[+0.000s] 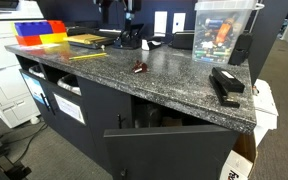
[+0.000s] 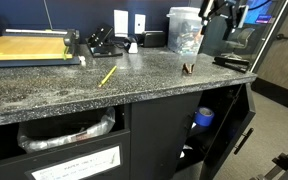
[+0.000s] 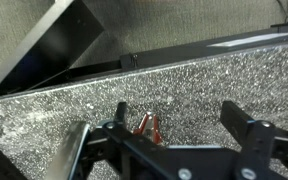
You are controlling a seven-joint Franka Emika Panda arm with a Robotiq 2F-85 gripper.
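A small dark red object [image 1: 140, 67] lies on the speckled grey countertop [image 1: 174, 80], near its front edge. In exterior view 2 the same red object [image 2: 188, 69] looks brownish. The gripper is open with nothing held, and in the wrist view the red object [image 3: 149, 127] appears below it, partly covered by the gripper body and nearer the left finger. From the side, the gripper [image 2: 224, 20] hangs clearly above the counter. Only the finger ends of the gripper [image 1: 116, 12] enter exterior view 1, at its top.
A clear plastic bin [image 1: 222, 32] and a black stapler-like item [image 1: 226, 86] occupy the counter's right part. A yellow pencil [image 1: 87, 57] lies left. Colored blocks [image 1: 41, 32] and a tray [image 2: 26, 50] stand farther left. Below, a cabinet door [image 1: 169, 152] hangs open.
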